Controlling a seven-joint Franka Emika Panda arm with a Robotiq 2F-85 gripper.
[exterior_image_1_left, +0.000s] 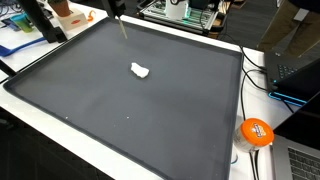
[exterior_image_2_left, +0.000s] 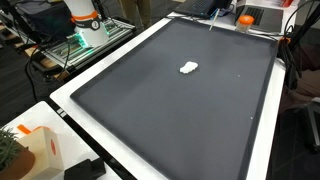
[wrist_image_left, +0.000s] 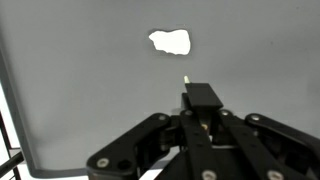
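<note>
A thin pale stick (wrist_image_left: 186, 80) juts out from my gripper, whose dark fingers are shut on it. Only its end shows in the wrist view. In exterior view 1 the stick (exterior_image_1_left: 122, 26) points down near the far edge of the grey board, with my gripper (exterior_image_1_left: 115, 9) partly cut off by the frame above it. A small crumpled white piece (exterior_image_1_left: 139, 70), perhaps cloth or paper, lies on the board (exterior_image_1_left: 110, 125). The wrist view has this white piece (wrist_image_left: 170, 41) ahead of the stick's end, with a gap between them.
Apart from the white piece, the board is clear. An orange-lidded jar (exterior_image_1_left: 254, 134) and a laptop (exterior_image_1_left: 298, 160) stand outside its right side. In exterior view 2 a plant pot (exterior_image_2_left: 14, 158) and a pale box (exterior_image_2_left: 40, 150) sit at the lower left.
</note>
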